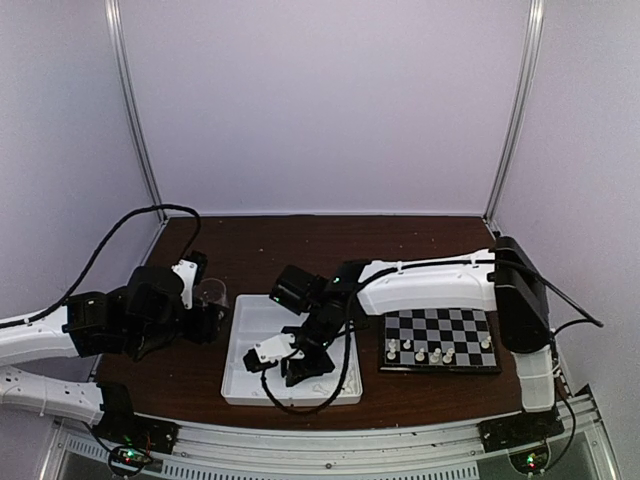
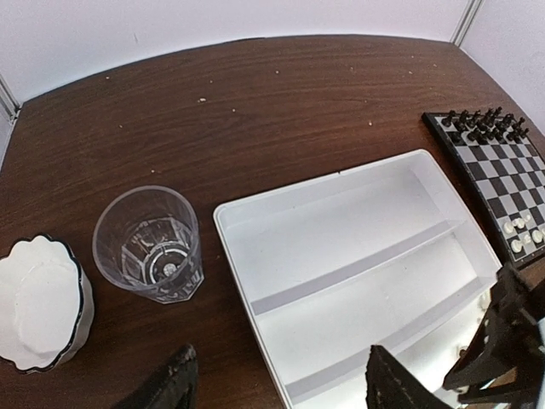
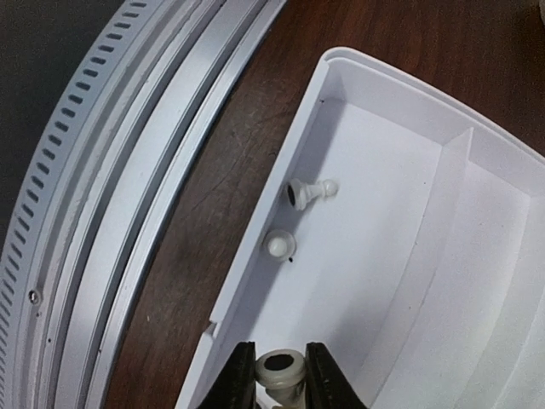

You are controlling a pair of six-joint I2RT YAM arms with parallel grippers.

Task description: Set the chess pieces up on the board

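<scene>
The chessboard sits right of the white tray, with several white pieces on its near part and black pieces at its far end in the left wrist view. In the right wrist view, white pieces lie in the tray's side compartment, and my right gripper has a white piece between its fingers, over the tray; whether it grips it firmly is unclear. My left gripper stands open left of the tray, nothing between its fingers.
A clear cup and a white scalloped bowl stand left of the tray. The table behind the tray is clear. The metal rail runs along the front edge.
</scene>
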